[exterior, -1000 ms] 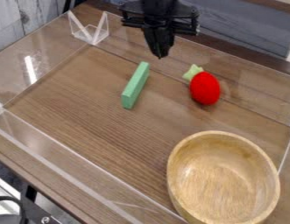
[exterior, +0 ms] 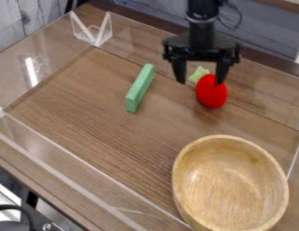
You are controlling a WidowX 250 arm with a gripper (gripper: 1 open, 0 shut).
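The black gripper [exterior: 201, 56] hangs at the top centre-right, fingers pointing down just above a red object [exterior: 212, 91] and a small pale green piece [exterior: 199, 71] beside it. Its fingers look apart; whether anything is between them is hard to tell. A long green block [exterior: 139, 87] lies to the left on the wooden table.
A large wooden bowl [exterior: 230, 193] fills the lower right. A clear plastic V-shaped piece [exterior: 90, 27] stands at the upper left. Dark cables run at the lower left corner. The left and middle of the table [exterior: 79, 126] are clear except for the green block and the clear plastic V-shaped piece.
The gripper has moved to the right and down toward the red object, and its fingers have opened. The objects on the table appear unmoved.
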